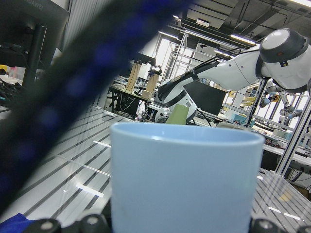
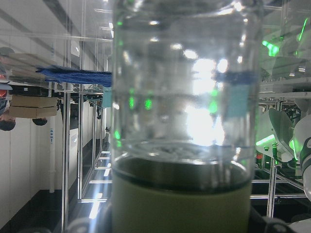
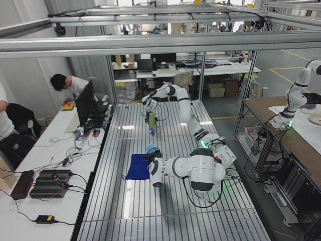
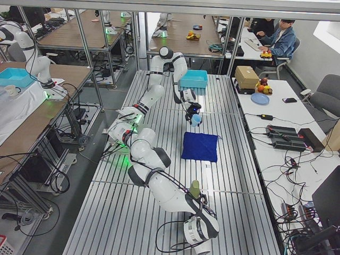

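A light blue cup (image 1: pixel 184 179) fills the lower middle of the left wrist view, held in my left gripper (image 4: pixel 194 114), which is shut on it above the table. A clear bottle (image 2: pixel 180 121) with a green top part fills the right wrist view, held in my right gripper (image 3: pixel 151 118), shut on it at the other end of the table. A dark blue cloth (image 4: pixel 200 146) lies flat on the slatted table (image 4: pixel 228 170) between the two grippers.
A cyan bin (image 4: pixel 193 79) stands at the table's end behind the left arm. Side desks hold monitors, power units (image 3: pixel 50 184) and cables. Much of the slatted table around the cloth is clear.
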